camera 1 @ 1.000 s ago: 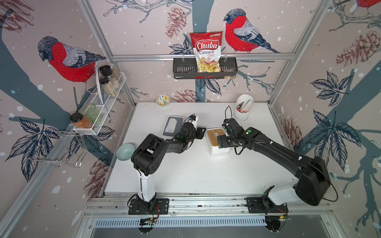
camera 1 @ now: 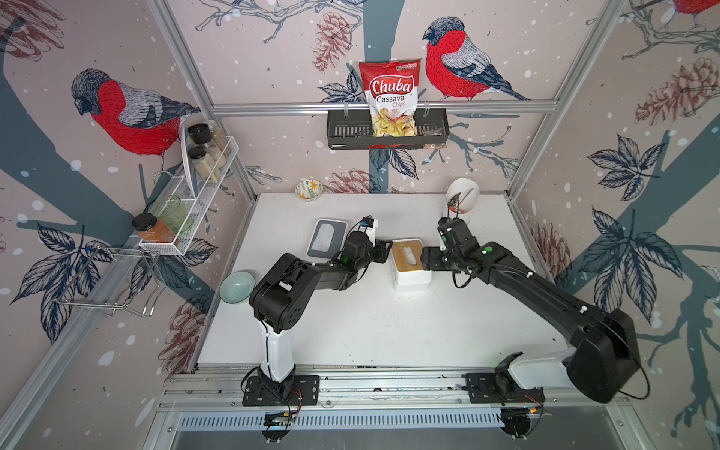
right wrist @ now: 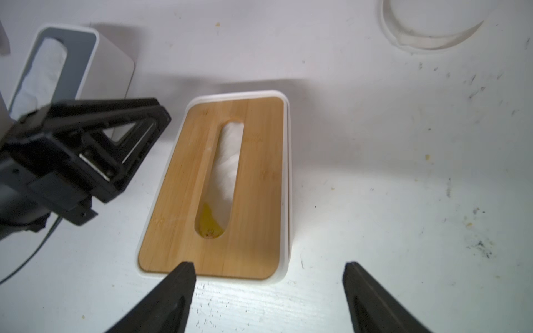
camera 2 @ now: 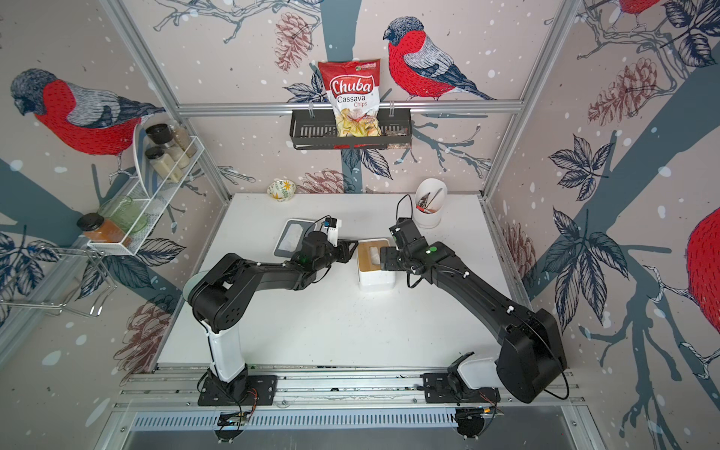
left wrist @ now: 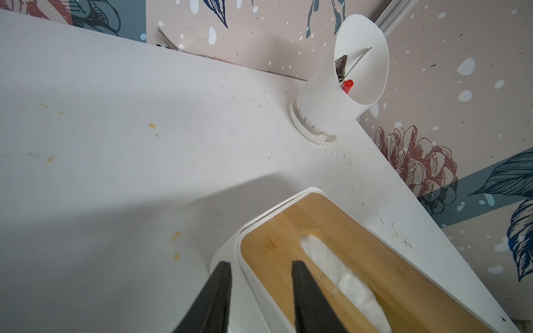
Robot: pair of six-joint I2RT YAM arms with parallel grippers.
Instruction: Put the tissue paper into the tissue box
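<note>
The tissue box (right wrist: 266,183) is a white box with a wooden lid, standing mid-table. White tissue paper (right wrist: 226,172) shows through the lid's long slot, below the lid's surface, with a patch of yellow at one end of the slot. At the box's left side is my left gripper, its fingers parted over the near side of the lid with nothing visible between them. My right gripper is at the right side of the box. Its fingers are spread wide and empty in the right wrist view.
A grey-lidded box with tissue (camera 1: 326,237) stands to the left, behind my left arm. At the back right is a white utensil holder (left wrist: 344,77). A green bowl (camera 1: 237,286) sits at the left edge. The front of the table is clear.
My right gripper has drawn back to the right from over the box, uncovering more of the slot. The box is turned slightly straighter. The left arm has barely shifted.
</note>
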